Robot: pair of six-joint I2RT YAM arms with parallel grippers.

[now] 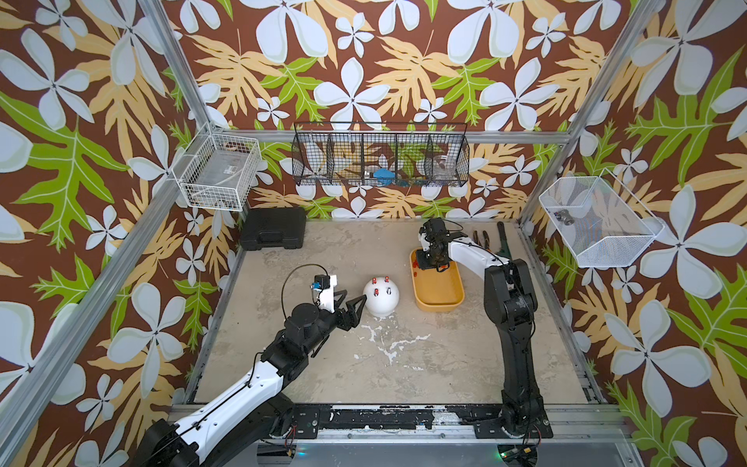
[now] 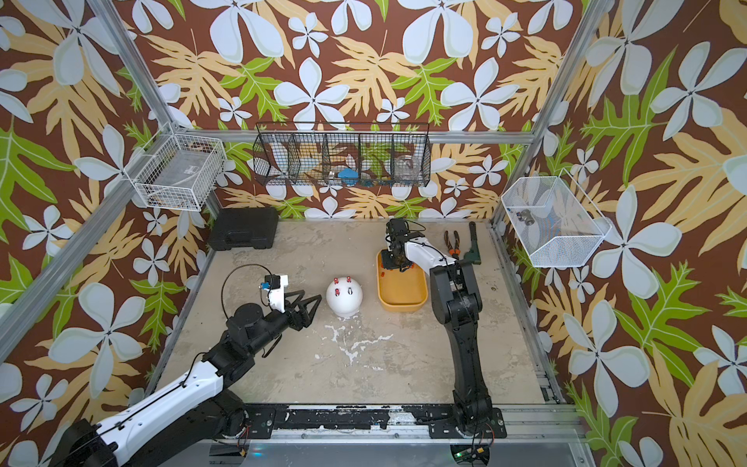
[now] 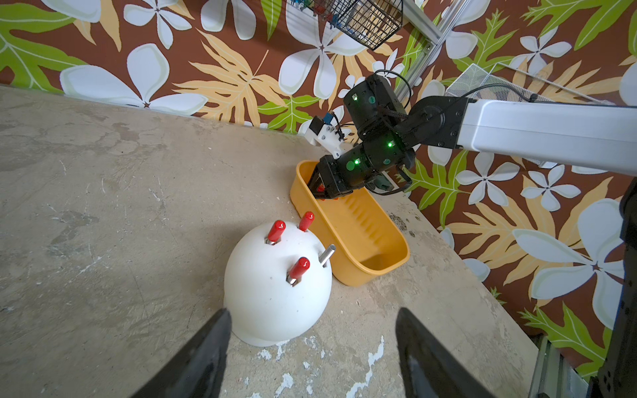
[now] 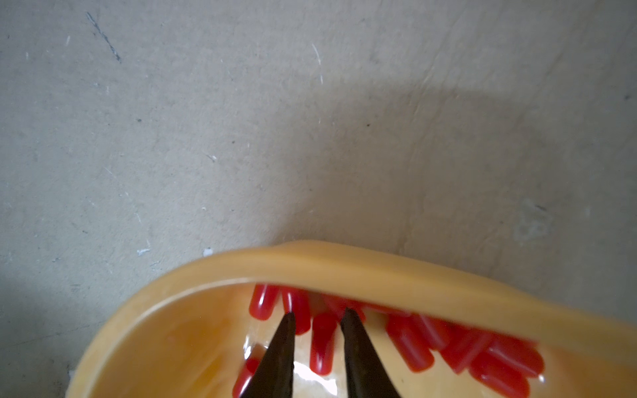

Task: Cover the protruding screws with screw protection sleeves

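A white dome (image 3: 275, 285) stands on the table with red sleeves (image 3: 276, 230) on three of its screws and one bare metal screw (image 3: 327, 254). Left of it my left gripper (image 1: 355, 309) holds its fingers (image 3: 199, 358) well apart, nothing between them. The orange bin (image 1: 440, 292) sits right of the dome. Over its far end, my right gripper points down with fingers (image 4: 282, 358) close together. A red sleeve (image 4: 323, 345) shows in the narrow space between them; whether they press on it is unclear. Several more sleeves (image 4: 408, 341) lie along the bin wall.
Pliers (image 2: 452, 243) and a green-handled tool (image 2: 472, 243) lie at the back right. A black case (image 1: 273, 228) rests at the back left, and wire baskets (image 1: 381, 159) hang above the back edge. Bare table stretches in front of the dome and bin.
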